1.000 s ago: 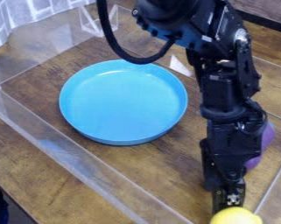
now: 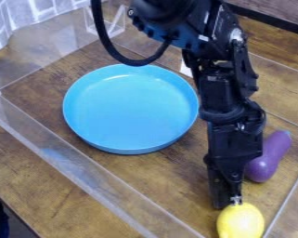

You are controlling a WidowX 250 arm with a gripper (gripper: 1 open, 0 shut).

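Observation:
The black arm comes down from the top, its gripper (image 2: 230, 199) low at the bottom right, shut, just above and behind a yellow rounded object (image 2: 240, 221); whether the tips touch it I cannot tell. A purple eggplant-shaped object (image 2: 270, 154) lies just right of the gripper.
A blue round plate (image 2: 126, 108) sits on the wooden surface (image 2: 40, 74) at left of the arm. Clear plastic edges run along the left and bottom, and a light edge runs at the right. The wood at the upper left is clear.
The arm and gripper have moved upward and slightly left in the view. The yellow object shows more fully, higher in the frame, and more of the purple object is uncovered.

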